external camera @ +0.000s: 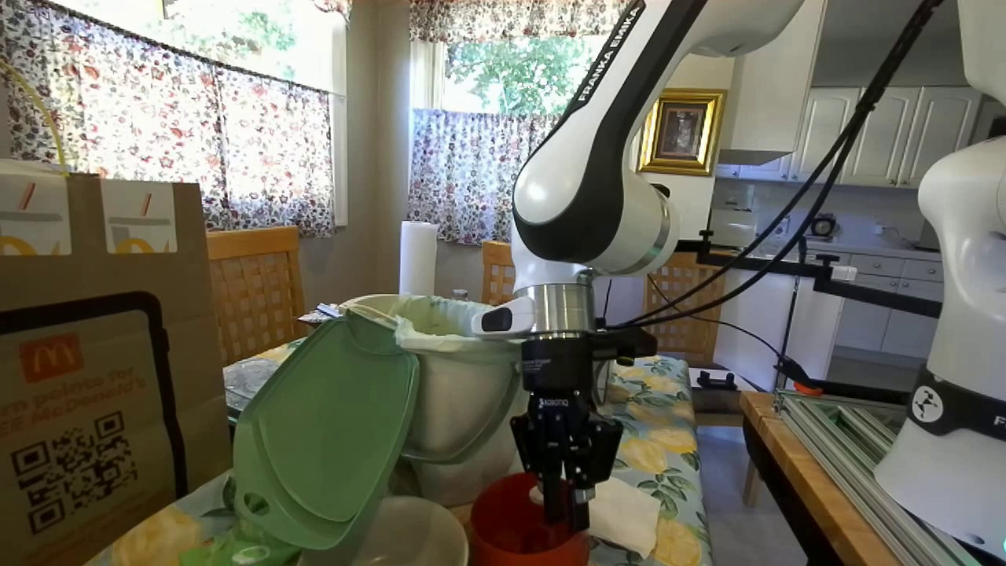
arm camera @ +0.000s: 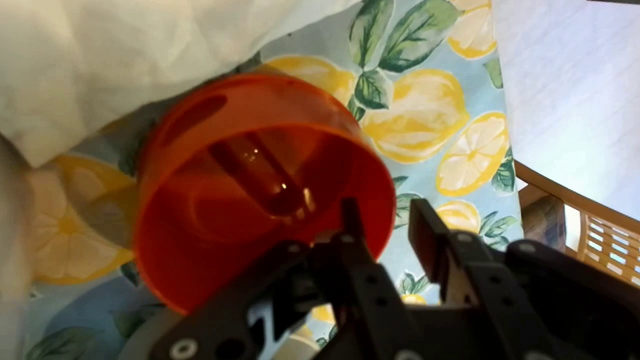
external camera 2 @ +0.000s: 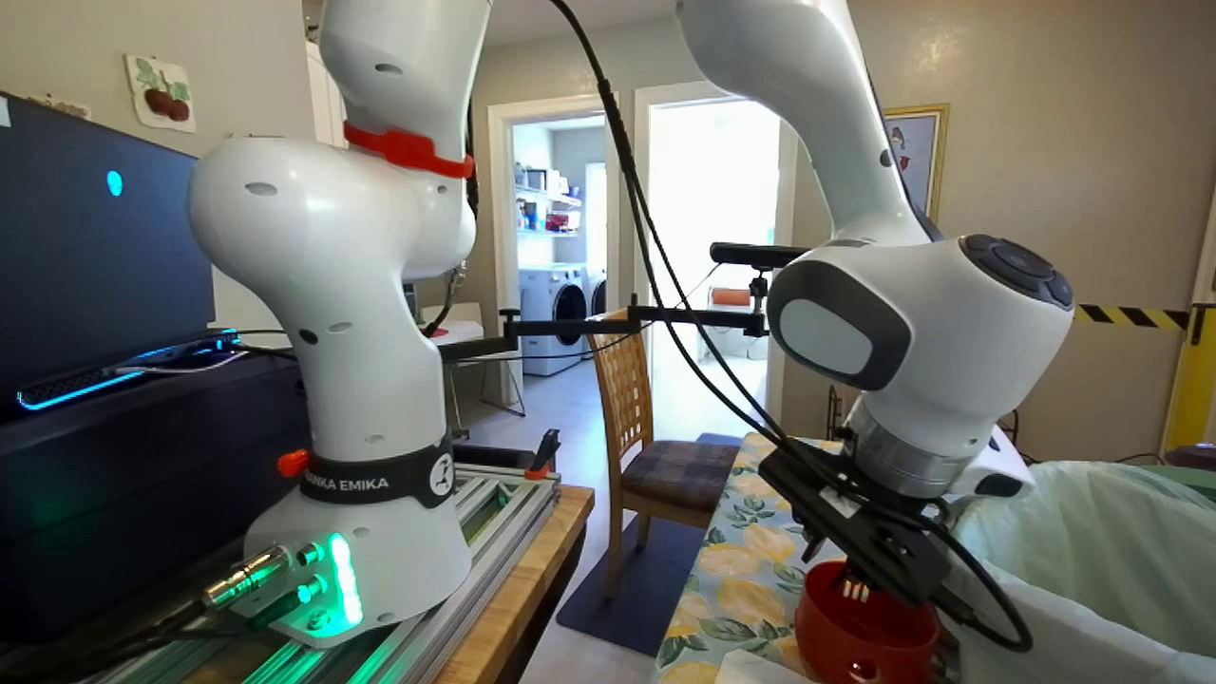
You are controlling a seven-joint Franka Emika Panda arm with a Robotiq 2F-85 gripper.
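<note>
A red container [external camera: 500,523] with an open top now rests low by the table's near side, in front of the white bin. My gripper [external camera: 566,517] points down at its right side. In the wrist view the red container [arm camera: 264,102] faces the camera mouth-up, with a shiny cylindrical shape in its floor. The two fingers of my gripper stand apart, one over the inside and one outside the rim, with a gap on each side of the rim. In the second exterior view the arm partly covers the container [external camera 2: 838,638].
A white bin [external camera: 462,401] with a pale liner stands close behind, its green lid [external camera: 325,424] hanging at the left. A pale bowl [external camera: 410,533] sits left of the container. White paper [external camera: 627,514] lies to the right. A paper bag [external camera: 94,377] is at far left.
</note>
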